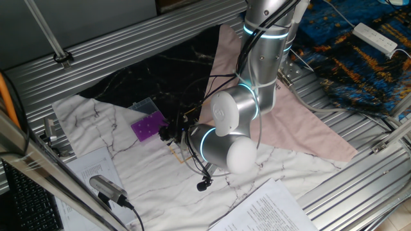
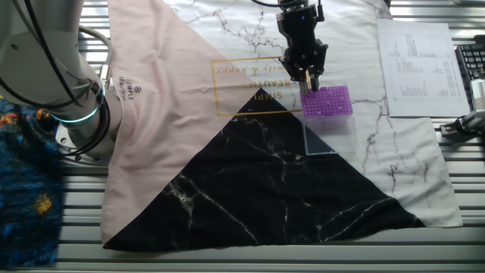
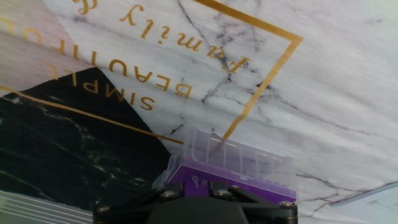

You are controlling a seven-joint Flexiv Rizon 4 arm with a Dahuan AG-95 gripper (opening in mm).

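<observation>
A purple rack-like box (image 2: 327, 101) with a grid of small holes lies on the white marble-patterned cloth. Attached along one side is a clear lid (image 2: 330, 138), spread flat partly over the cloth's black section. My gripper (image 2: 311, 86) points down at the box's near-arm corner. Its two fingers stand apart, and in the wrist view purple box surface (image 3: 242, 188) shows between and beyond the gripper. Nothing is visibly clamped. Whether a fingertip touches the box cannot be told. The box's near side is hidden by the gripper in the wrist view.
Printed sheets (image 2: 424, 68) lie beyond the box, with a keyboard (image 1: 27, 199) near them. More paper (image 1: 266, 208) lies at the front. A metal post and a camera (image 1: 108, 190) stand at the left. The black cloth area (image 2: 250, 186) is otherwise clear.
</observation>
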